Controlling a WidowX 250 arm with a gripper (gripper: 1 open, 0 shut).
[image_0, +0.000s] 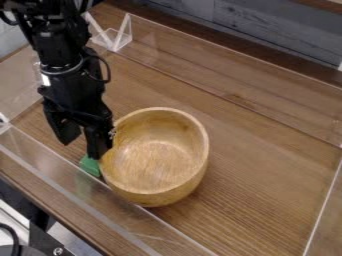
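Observation:
The black robot arm reaches down over the left side of the table, its gripper low beside the left rim of a tan wooden bowl. A small green object lies just below the gripper, against the bowl's lower left side. The fingers are dark and bunched, so whether they are open or shut is unclear.
The wooden table is clear to the right and behind the bowl. A clear plastic piece stands at the back left. Transparent edging runs along the front left, with a black cable below it.

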